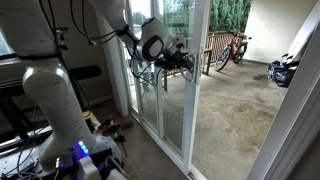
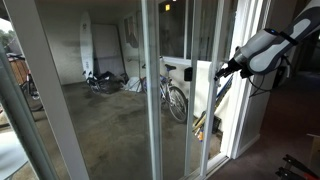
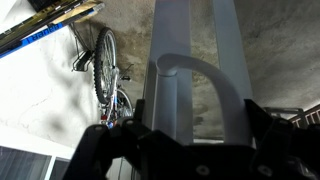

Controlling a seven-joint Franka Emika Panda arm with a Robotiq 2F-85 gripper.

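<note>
A white curved handle (image 3: 205, 70) arches across the middle of the wrist view, fixed to a pale upright frame. My gripper reaches around it, its black fingers (image 3: 265, 125) wide apart on either side of the handle. Whether either fingertip touches it cannot be made out. In exterior view 1, the gripper (image 1: 186, 64) is up against the white edge of the sliding glass door (image 1: 189, 110), well above the floor. Exterior view 2 has the gripper (image 2: 222, 72) beside the door frames at the right; the handle is too small to tell there.
Through the doorway lies a bare concrete patio (image 1: 238, 115), with a red bicycle (image 1: 231, 50) and a dark covered item (image 1: 283, 70) at the back. A second bicycle (image 2: 174, 100) leans near the wall beyond the glass. The white doorpost (image 1: 290, 120) bounds the opening on the right.
</note>
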